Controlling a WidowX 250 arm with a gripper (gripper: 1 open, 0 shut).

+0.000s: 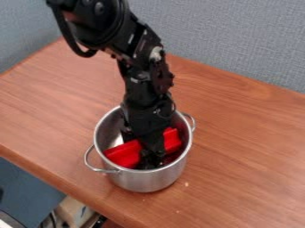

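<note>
A steel pot [143, 178] with two side handles stands on the wooden table near its front left edge. A red object [123, 153] lies inside it, bright and elongated. My black gripper [152, 153] reaches down into the pot over the red object, its fingertips low inside and around the middle of that object, looking shut on it, though the fingertips are partly hidden.
The wooden table [244, 142] is clear to the right and behind the pot. Grey walls rise at the back. Past the front left edge are a dark grey surface and some cables.
</note>
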